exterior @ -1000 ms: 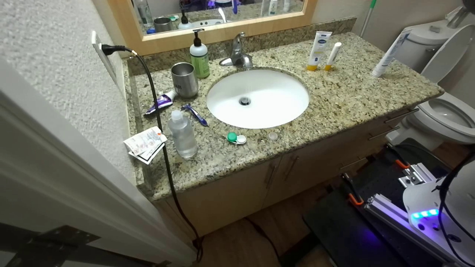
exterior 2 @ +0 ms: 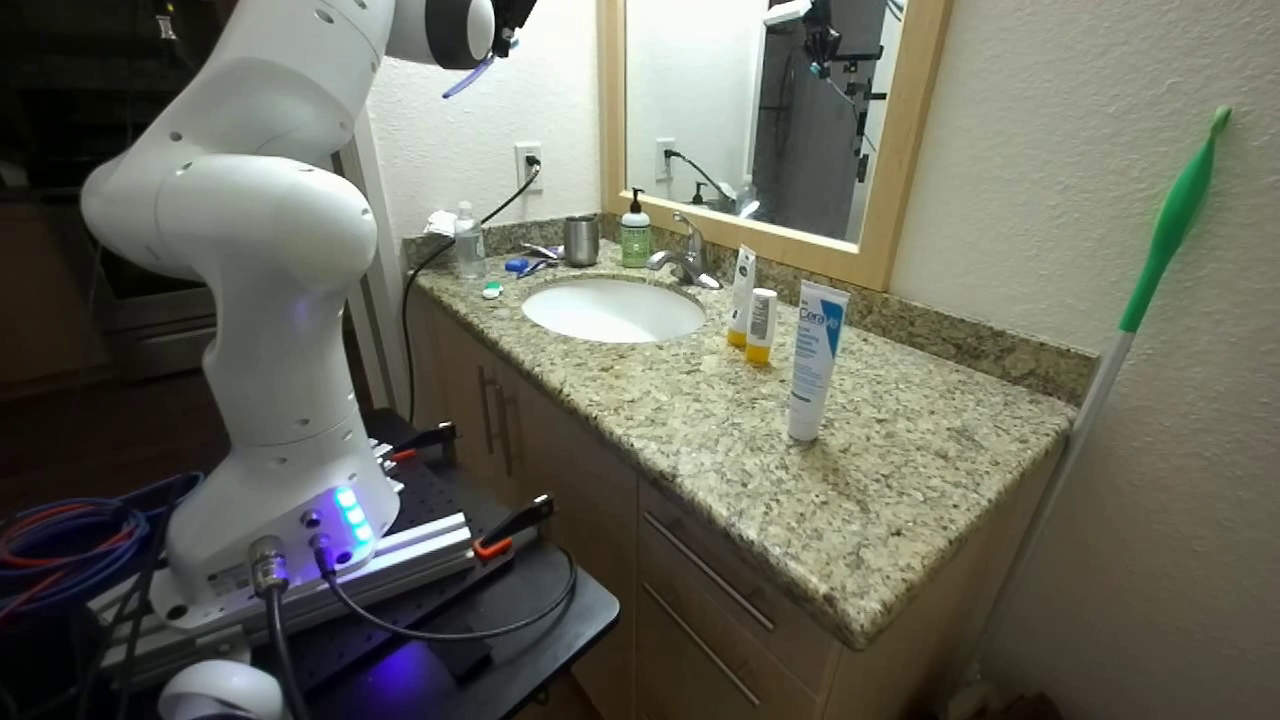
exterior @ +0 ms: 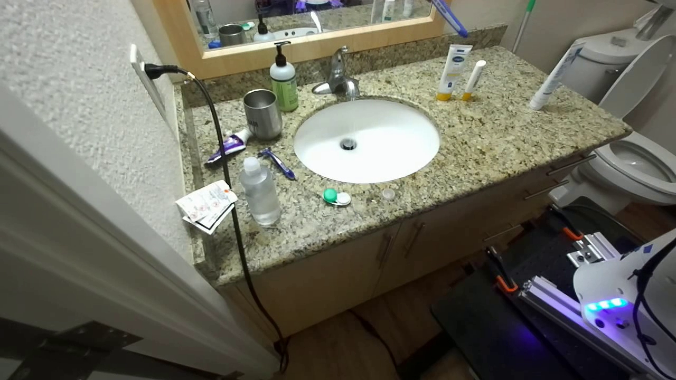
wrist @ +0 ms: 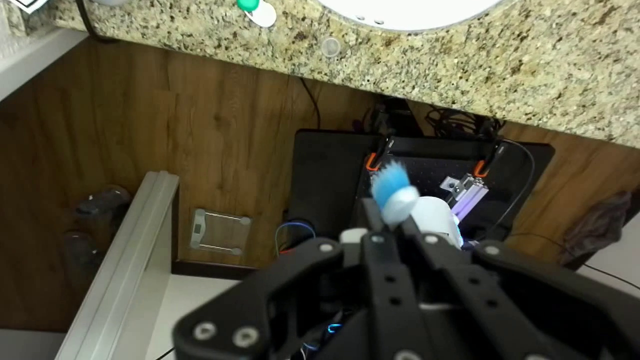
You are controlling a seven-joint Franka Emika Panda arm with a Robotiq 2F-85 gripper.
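In the wrist view a brush head with light-blue bristles [wrist: 390,180] and a white back stands up between the fingertips of my gripper, which is shut on it. A slim blue-purple handle [exterior 2: 468,78] hangs below the gripper [exterior 2: 509,34] at the top of exterior view 2. Exterior view 1 catches the same handle [exterior: 450,17] at its top edge, without the gripper. The brush is held high, well clear of the counter. The white sink basin [exterior: 367,142] lies below the chrome faucet [exterior: 339,79].
Left of the sink are a soap pump bottle [exterior: 283,85], a steel cup [exterior: 263,115], a toothpaste tube [exterior: 229,149], a razor [exterior: 277,163], a clear bottle [exterior: 260,195] and a lens case [exterior: 336,197]. Tubes [exterior: 453,73] stand to the right. The right front counter is bare.
The blue-purple handle has come into exterior view 1 at the top, right of the mirror. Earlier a blue shape showed in the mirror there. The counter items have not moved.
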